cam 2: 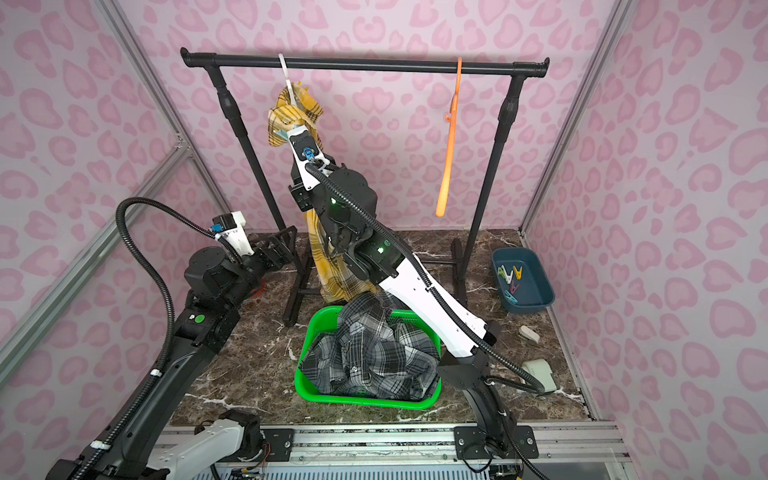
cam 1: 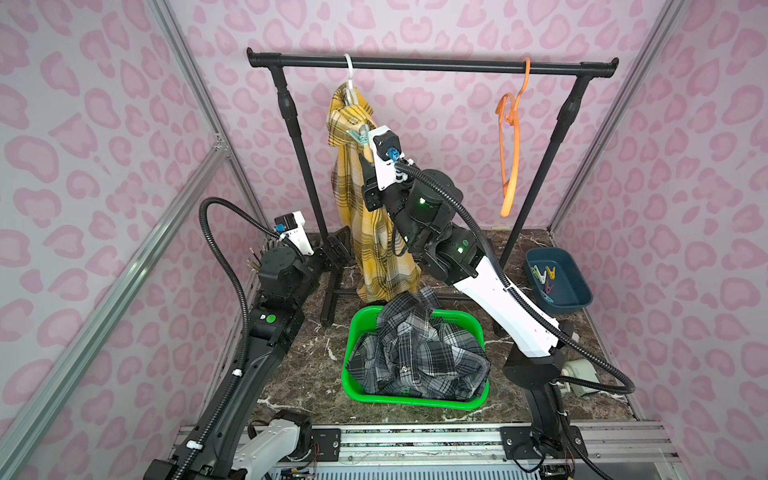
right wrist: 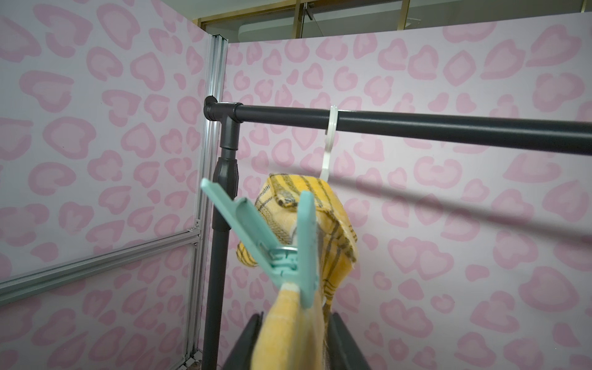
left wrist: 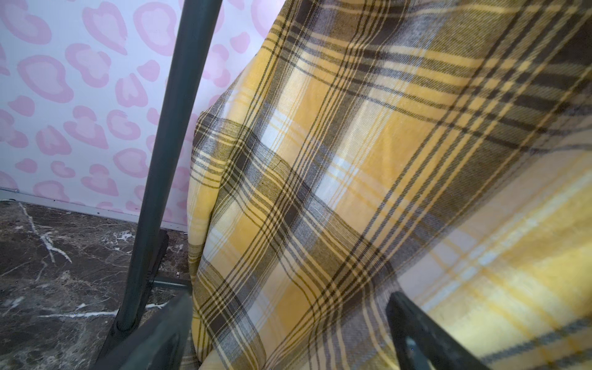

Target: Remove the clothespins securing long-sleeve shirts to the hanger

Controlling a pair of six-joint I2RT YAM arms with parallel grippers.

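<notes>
A yellow plaid shirt (cam 1: 372,248) hangs from a white hanger (right wrist: 329,145) on the rack's left side, its top bunched up. A light teal clothespin (right wrist: 285,262) is clipped on the shirt's near shoulder, its handles pointing up. Just below the pin, my right gripper has its fingers parted, with shoulder cloth between them; whether they press on it is unclear. Lower down, my left gripper stands open in front of the shirt's hanging body, with nothing visibly gripped.
An orange hanger (cam 1: 512,160) hangs empty on the right of the rack bar (cam 1: 448,65). Below, a green basket (cam 1: 349,384) contains a grey plaid shirt (cam 1: 420,352). Several clothespins lie in a blue bin (cam 1: 569,280) at right.
</notes>
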